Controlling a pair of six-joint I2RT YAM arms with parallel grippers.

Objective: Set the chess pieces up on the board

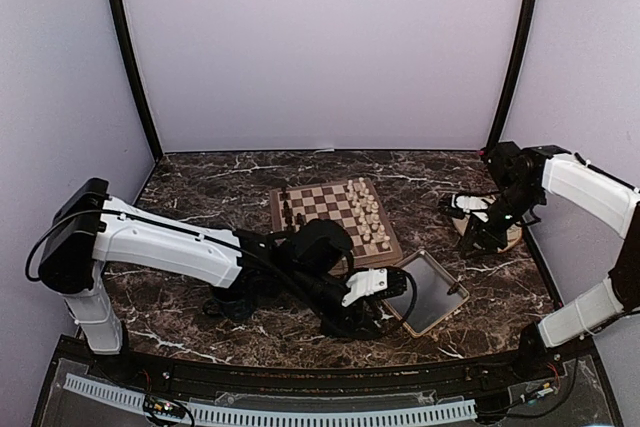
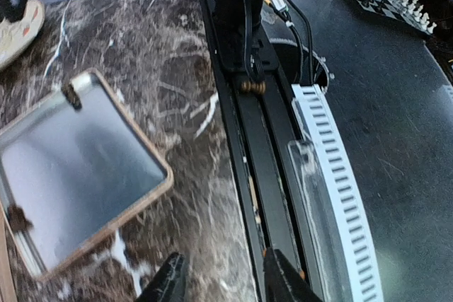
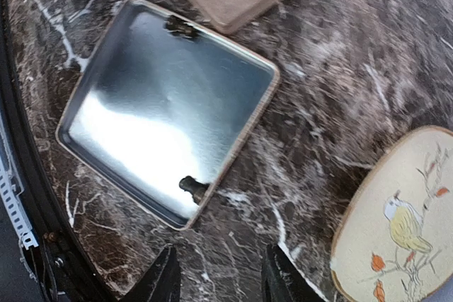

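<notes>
The chessboard (image 1: 320,194) lies mid-table in the top view, white pieces (image 1: 368,215) along its right side. Dark pieces (image 1: 287,209) stand at its left; my left arm covers part of the board. In the right wrist view the metal tray (image 3: 152,97) holds a dark piece (image 3: 181,27) by its upper edge and another dark piece (image 3: 193,188) near its lower corner. My left gripper hangs left of the tray by the table's front, fingers apart and empty. My right gripper is open and empty, between tray and plate.
An oval plate with a bird picture (image 3: 407,245) lies at the right, partly under my right arm in the top view. A dark mug (image 1: 235,302) stands below my left arm, mostly hidden. A small brown object (image 2: 251,87) rests on the dark front rail.
</notes>
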